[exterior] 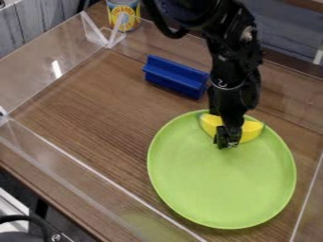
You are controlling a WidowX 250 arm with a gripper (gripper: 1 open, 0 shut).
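Note:
My gripper (225,132) is lowered over a yellow object (250,128), which looks like a banana, at the upper edge of a green plate (221,187). The fingers are open and stand at the yellow object, partly covering it; whether they touch it I cannot tell.
A blue block-like object (175,76) lies left of the arm. A can (123,13) stands at the top left near a clear plastic piece. The wooden table's left-middle part is bare. A clear rim runs along the left edge.

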